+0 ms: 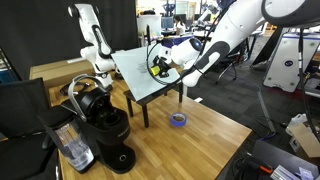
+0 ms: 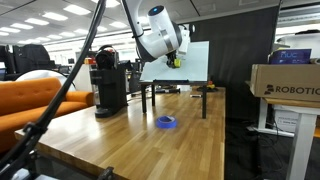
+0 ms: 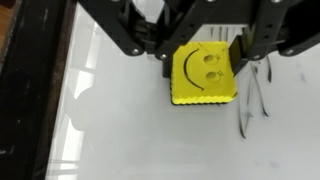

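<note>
A yellow sponge-like eraser [image 3: 204, 74] with a smiley face is gripped between the fingers of my gripper, close over a white board in the wrist view. Several dark marker strokes [image 3: 254, 100] show on the board to the right of the eraser. The whiteboard [image 1: 132, 65] stands tilted on a dark frame on the wooden table. In exterior view 1 the gripper is at the board's upper right part, with the yellow eraser [image 1: 155, 70] at it. Whether the eraser touches the board cannot be told.
A blue roll of tape [image 1: 178, 119] lies on the table in front of the board. A black coffee machine [image 1: 105, 125] stands at the near left. The table's front right part [image 1: 205, 140] is clear.
</note>
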